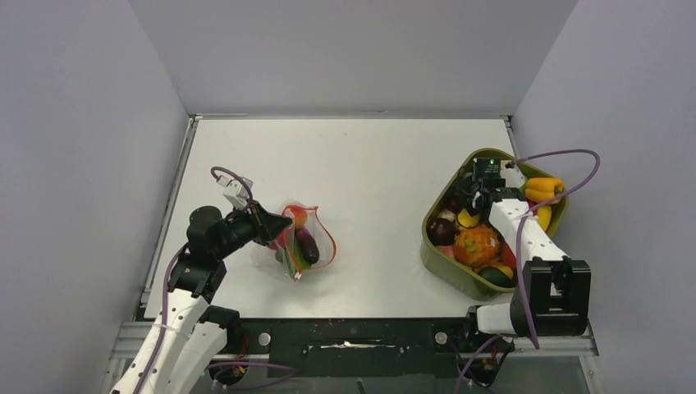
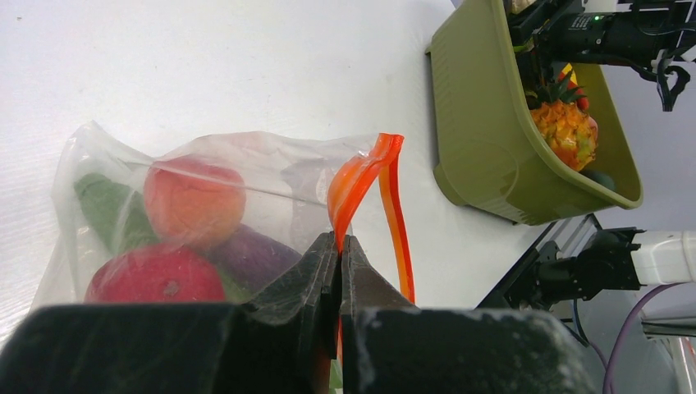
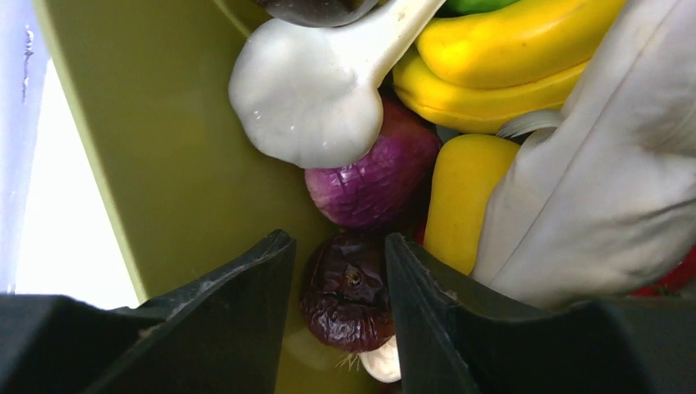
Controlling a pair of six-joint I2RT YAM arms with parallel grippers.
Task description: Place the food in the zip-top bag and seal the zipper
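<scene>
The clear zip top bag (image 2: 287, 176) with orange zip edging (image 2: 353, 185) lies on the left of the table, its mouth spread open toward the right. Inside are an eggplant (image 1: 308, 245), a peach-like fruit (image 2: 194, 201), a red fruit (image 2: 156, 275) and something green (image 2: 115, 209). My left gripper is shut on the orange edging at the mouth. My right gripper is down in the green bin (image 1: 460, 277), part open. A dark, wrinkled round vegetable (image 3: 349, 291) appears between its fingers; whether they touch it I cannot tell.
Close to the right fingers lie a purple onion (image 3: 377, 176), a white ladle-shaped item (image 3: 304, 98), bananas (image 3: 517, 41) and a pale grey fish (image 3: 587, 180). The bin wall (image 3: 164, 148) stands close on their left. Bare table (image 1: 377, 213) separates bag and bin.
</scene>
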